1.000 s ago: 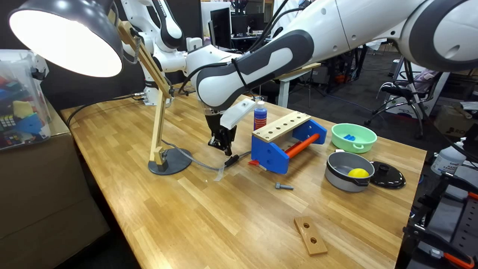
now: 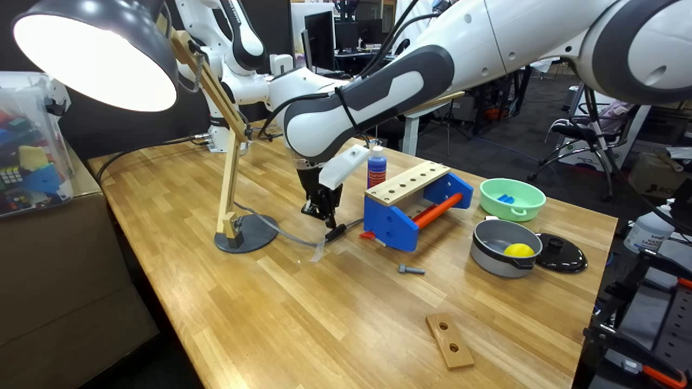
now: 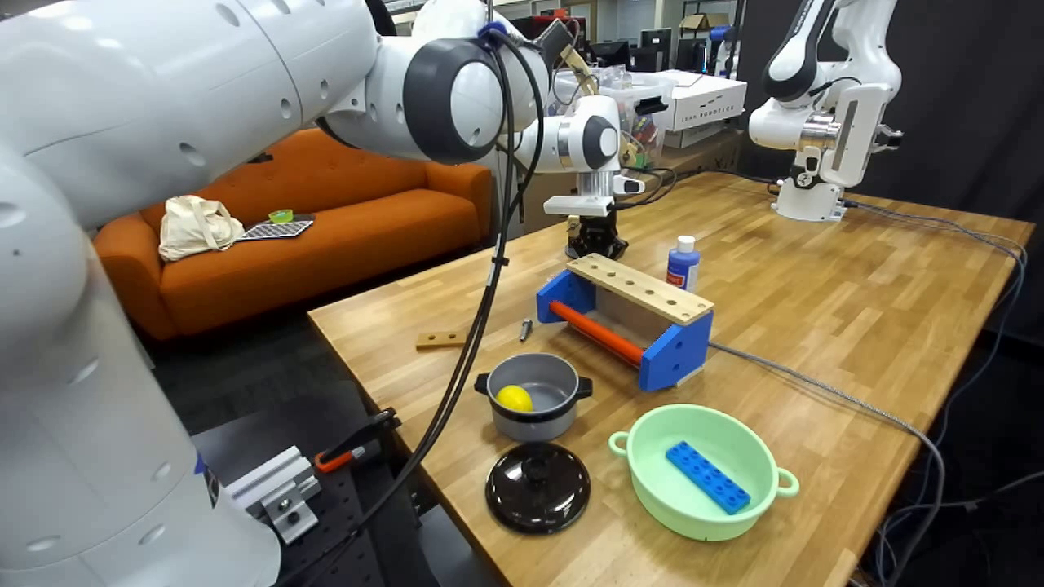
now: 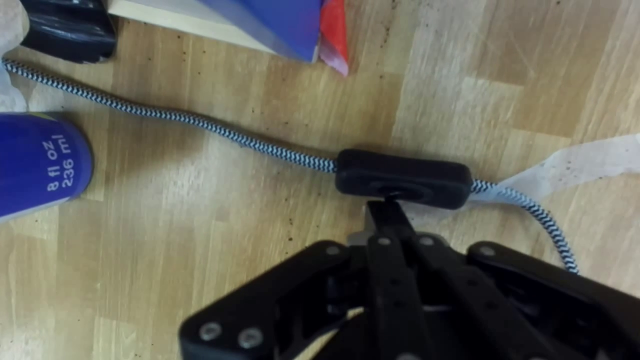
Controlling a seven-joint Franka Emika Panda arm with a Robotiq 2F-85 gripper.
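Observation:
A black inline switch [image 4: 408,174] lies on the table, fitted on a grey braided cord [image 4: 198,122]. In the wrist view, my gripper is shut, and its fingertips overlap the near edge of the switch by its rocker; firm contact cannot be told. Nothing shows between the fingers. From the switch the cord runs to the desk lamp, whose shade [image 2: 97,55] glows brightly. Clear tape [image 2: 318,250] lies by the switch's end of the cord.
The blue-ended wooden rack [image 2: 392,223] and a blue bottle [image 2: 377,167] stand close to the gripper. A grey pot [image 3: 533,391] with a yellow ball, its black lid [image 3: 538,487] and a green basin [image 3: 636,460] are farther off. The front left of the table is clear.
My gripper has come down very slightly toward the switch. The lamp is lit in both frames, and the other things have stayed put.

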